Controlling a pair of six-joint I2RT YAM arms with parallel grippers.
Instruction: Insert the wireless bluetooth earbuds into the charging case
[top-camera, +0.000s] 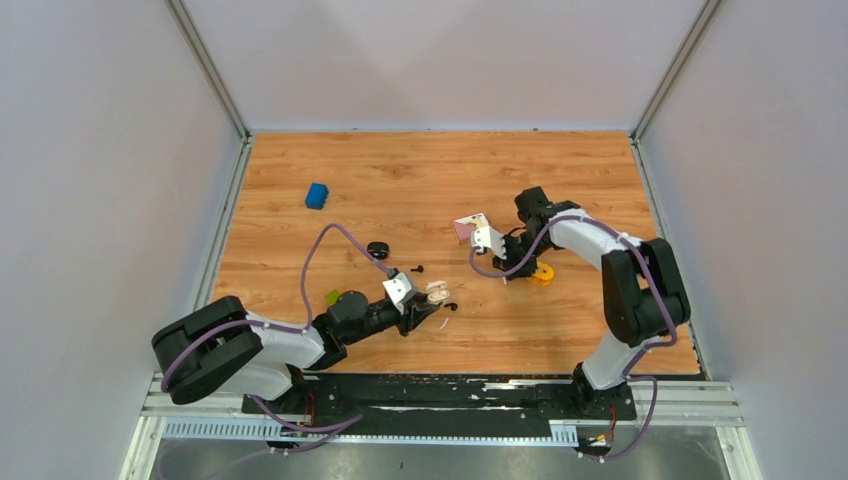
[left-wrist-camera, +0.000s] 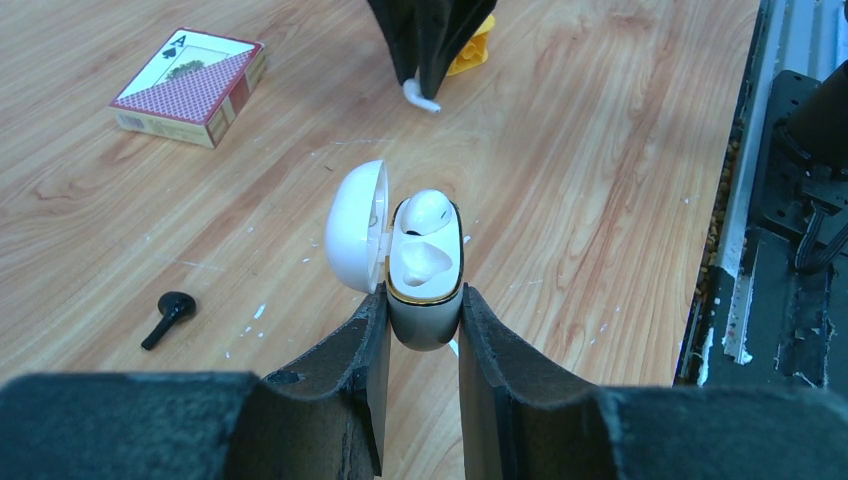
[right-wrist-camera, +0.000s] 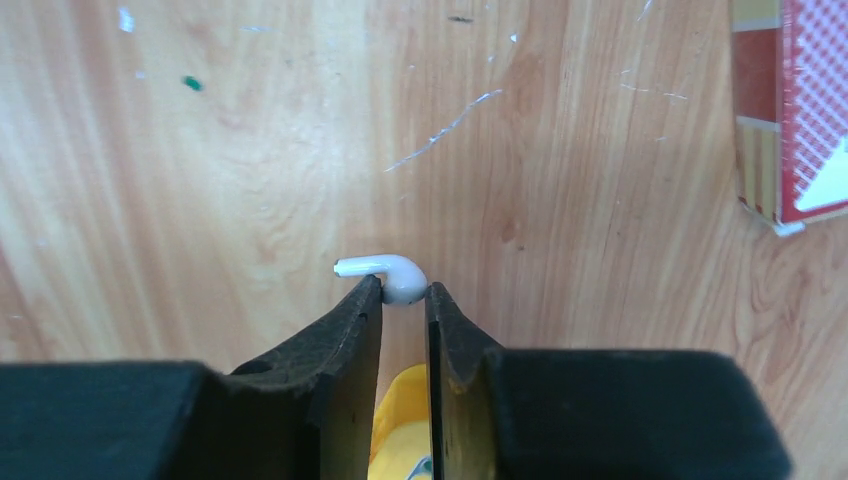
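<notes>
The white charging case (left-wrist-camera: 420, 265) stands upright with its lid (left-wrist-camera: 358, 228) swung open to the left, and my left gripper is shut on its lower body. Two rounded hollows show in the case's top; the far one holds an earbud, the near one is empty. A white earbud (right-wrist-camera: 400, 277) is pinched at the fingertips of my right gripper, its stem pointing left in the right wrist view. That earbud (left-wrist-camera: 420, 97) appears beyond the case in the left wrist view, held clear of it. From above, the case (top-camera: 437, 291) is left of the right arm.
A playing-card box (top-camera: 470, 228) lies behind the right gripper, with a yellow object (top-camera: 541, 274) partly under that gripper. Black earbuds (top-camera: 417, 268) (top-camera: 451, 306) and a round black case (top-camera: 378, 249) lie near the left arm. A blue block (top-camera: 316, 196) sits farther back. Bare table separates the arms.
</notes>
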